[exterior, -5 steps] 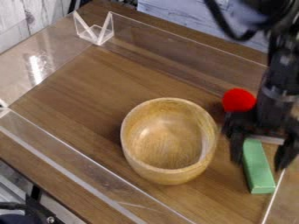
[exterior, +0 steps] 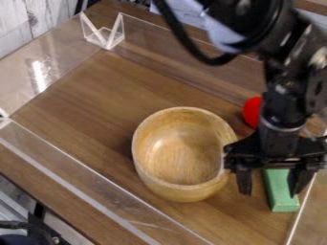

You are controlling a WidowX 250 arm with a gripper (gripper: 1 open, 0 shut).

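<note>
My gripper (exterior: pixel 272 177) hangs at the right, open, its two dark fingers apart over a green block (exterior: pixel 284 201) lying on the wooden table. A large wooden bowl (exterior: pixel 179 167) stands just left of the gripper. A red round object (exterior: pixel 253 107) sits behind the arm, partly hidden by it.
The table top (exterior: pixel 96 110) is clear to the left and behind the bowl. Clear plastic edging (exterior: pixel 71 175) runs along the near left, with clear brackets at the back left. A wall and dark gap lie beyond the table's left edge.
The gripper came down over the green block and shifted a little left, leaving less of the block in view on the table. The bowl has not moved.
</note>
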